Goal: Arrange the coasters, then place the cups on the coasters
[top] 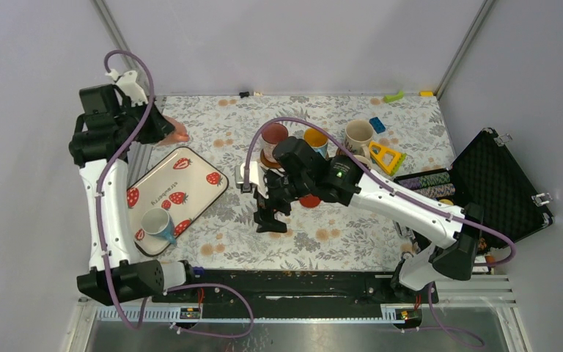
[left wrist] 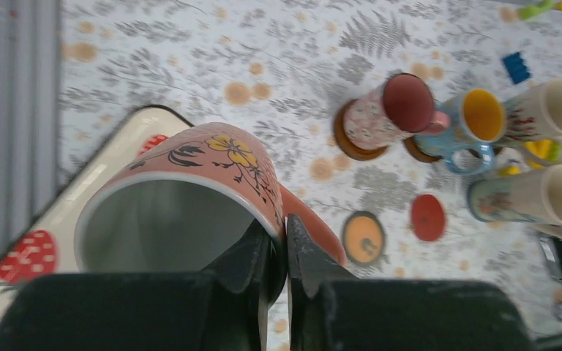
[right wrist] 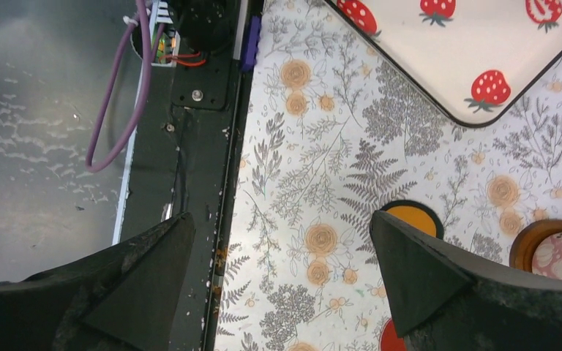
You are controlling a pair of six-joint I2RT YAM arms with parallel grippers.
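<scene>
A pink cup point(left wrist: 223, 157) with a yellow flower is tilted, its mouth facing the left wrist camera. My left gripper is shut on its wall near the rim. In the top view this cup point(top: 178, 132) is lifted over the tray's far end. A dark-rimmed coaster and a red coaster lie bare on the table, partly behind a finger in the right wrist view. My right gripper stands open, nothing between its fingers, above the front-middle of the table.
Behind my right gripper stand a red-and-white cup point(top: 274, 135) on a wooden coaster, a blue cup point(top: 316, 138) and white cups. The strawberry tray point(top: 190, 183) holds a light-blue cup point(top: 157, 223). An open black case point(top: 498, 183) lies at the right.
</scene>
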